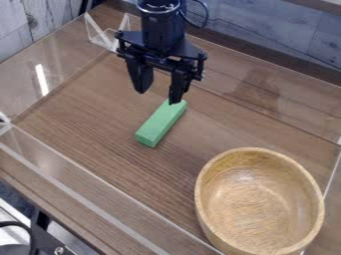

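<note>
My black gripper hangs over the upper middle of the table, its two fingers spread apart with nothing visible between them. Below it a green rectangular block lies diagonally on the brown wooden surface, apart from the fingers.
A round wooden bowl fills the lower right of the table. Black cables or hardware show at the lower left corner. The left and upper right parts of the brown table are clear.
</note>
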